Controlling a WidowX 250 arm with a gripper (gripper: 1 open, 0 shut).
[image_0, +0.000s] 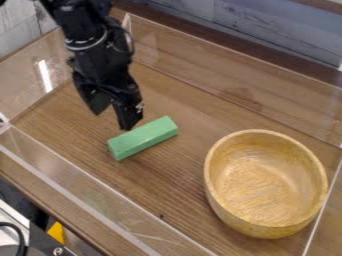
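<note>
A black robot arm reaches in from the top left, its gripper (110, 106) open and pointing down, just above and behind a green rectangular block (142, 138) that lies diagonally on the wooden table. Nothing shows between the fingers. A round yellow bowl (265, 182) sits at the right front.
The table (227, 70) is bare at the back and in the middle right. A pale wall runs along the back right. Cables and a small yellow item show beyond the table's edge at the lower left.
</note>
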